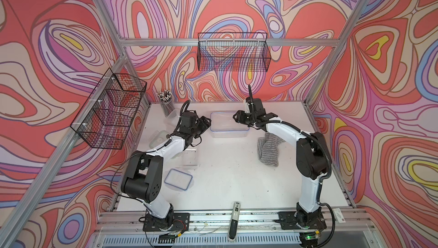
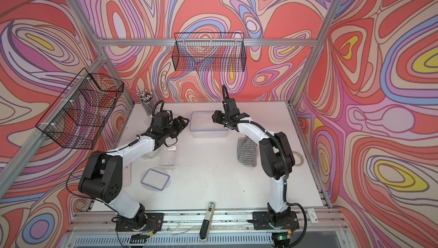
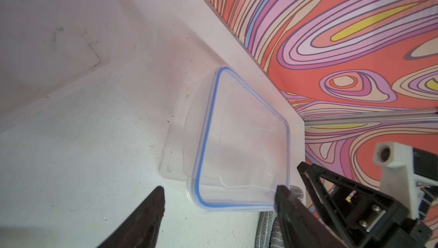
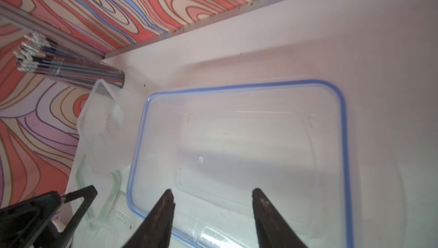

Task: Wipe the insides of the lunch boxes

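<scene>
A large clear lunch box (image 1: 229,122) with a blue rim sits at the table's back middle, its inside bare and empty in the right wrist view. At its left end, my left gripper (image 1: 208,122) stands open with nothing between its fingers. My right gripper hovers over the box's right part, fingers apart and empty. A grey striped cloth (image 1: 268,151) lies on the table to the right, partly under the right arm. A smaller blue-rimmed box (image 1: 178,179) sits front left. More clear boxes (image 1: 159,139) lie behind the left arm, partly hidden.
Behind the left gripper stands a holder of pens (image 1: 166,101). A flat clear piece (image 1: 189,157) lies near the left arm. Wire baskets (image 1: 233,54) hang on the frame at the back and left. The table's middle and front (image 1: 228,175) are otherwise clear.
</scene>
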